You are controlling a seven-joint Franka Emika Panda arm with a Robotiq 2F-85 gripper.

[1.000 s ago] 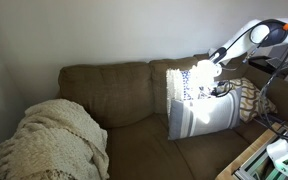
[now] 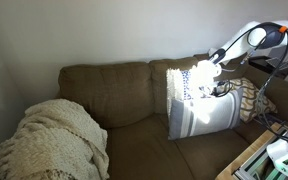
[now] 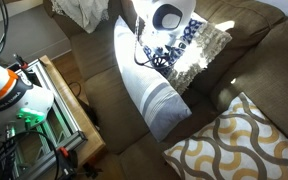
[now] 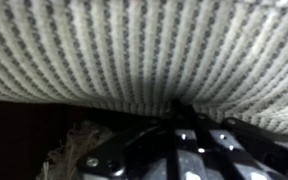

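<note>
Ribbed pale fabric with grey stitched lines fills the top of the wrist view; it looks like the striped pillow (image 4: 104, 50). My gripper is shut with its tips right against the lower edge of this fabric. Whether a thin fold lies between them is too dark to tell. In the second exterior view the long white and grey striped pillow (image 3: 144, 85) leans on the couch, below my white wrist. Behind it stands a fringed white pillow with dark blue pattern (image 3: 197, 55). From the first exterior view, the striped pillow (image 2: 199, 118) rests upright on the seat.
A wavy yellow and grey pillow (image 3: 234, 145) lies on the couch's one end. At the other end a cream knitted blanket (image 2: 54, 140) is heaped. The brown couch seat (image 2: 134, 145) between is bare. A wooden table edge (image 3: 74, 110) borders the arm's base.
</note>
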